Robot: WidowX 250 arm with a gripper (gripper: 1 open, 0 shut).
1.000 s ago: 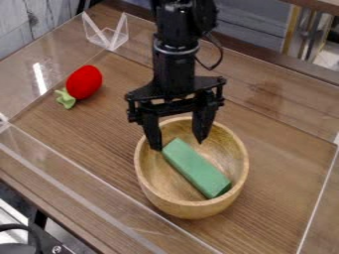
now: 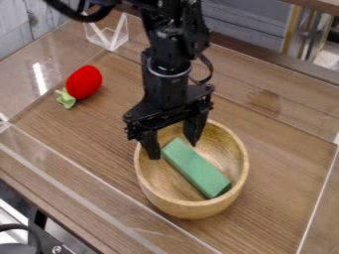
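My gripper (image 2: 167, 136) stands open over a beige round bowl (image 2: 189, 203), its black fingers reaching down at the left and right of the bowl's upper part. A green rectangular block (image 2: 196, 171) lies inside the bowl, slanting down to the right, just below the fingers. The upper end of the green block shows between the fingers.
A red oval object (image 2: 82, 81) with a green piece beside it lies at the upper left. A clear angular container (image 2: 109, 32) stands at the back. The wooden table (image 2: 272, 89) is open on the right. A dark cable or part shows at the lower left.
The arm has turned and shifted slightly, with the fingers a little lower at the left. The bowl and green block look nearly unchanged.
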